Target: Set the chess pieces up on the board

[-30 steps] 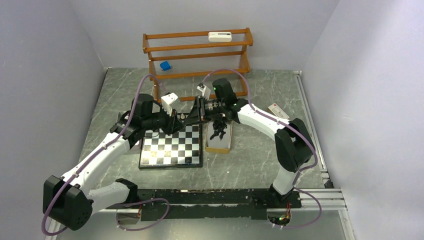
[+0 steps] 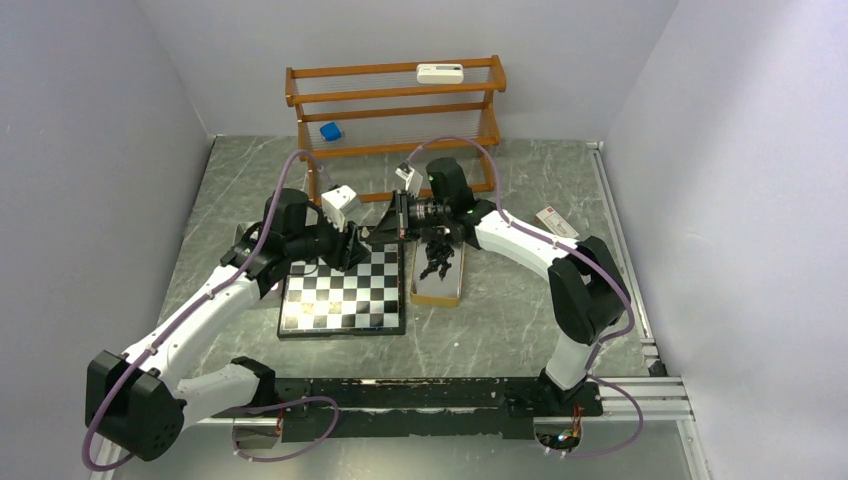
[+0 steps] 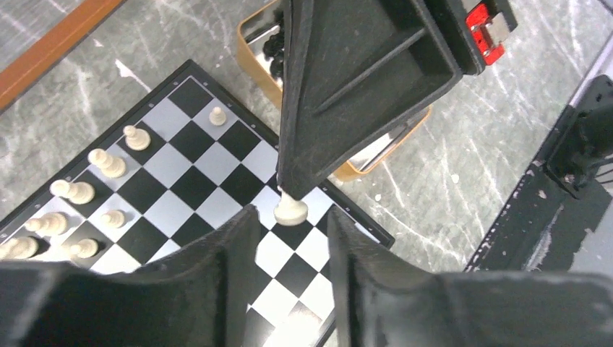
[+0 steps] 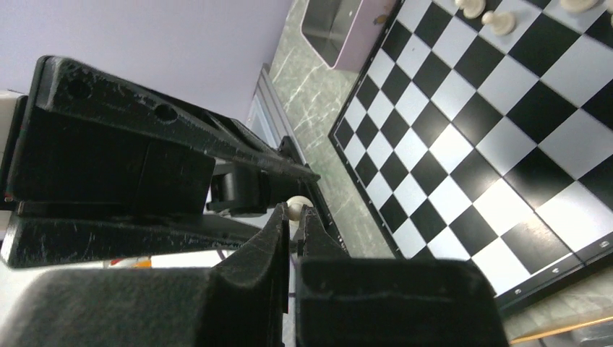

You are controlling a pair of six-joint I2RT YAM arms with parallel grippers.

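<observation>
A cream chess piece [image 3: 290, 211] hangs in the air with my right gripper shut on it. In the left wrist view its round end pokes out below the black fingers; the rest is hidden. My left gripper stands open, its fingers on either side of that end with gaps. Beneath both lies the checkered board [image 2: 340, 300]. Several cream pieces stand along its far left part, among them a tall one [image 3: 107, 163] and a pawn [image 3: 116, 218]. A lone small pawn [image 3: 217, 116] sits near the far edge.
A box [image 2: 436, 299] with dark pieces sits right of the board. Behind is a wooden rack [image 2: 395, 153]. Left of the board, a pinkish bin [image 4: 354, 43] shows in the right wrist view. The near board squares are clear.
My left gripper has opened.
</observation>
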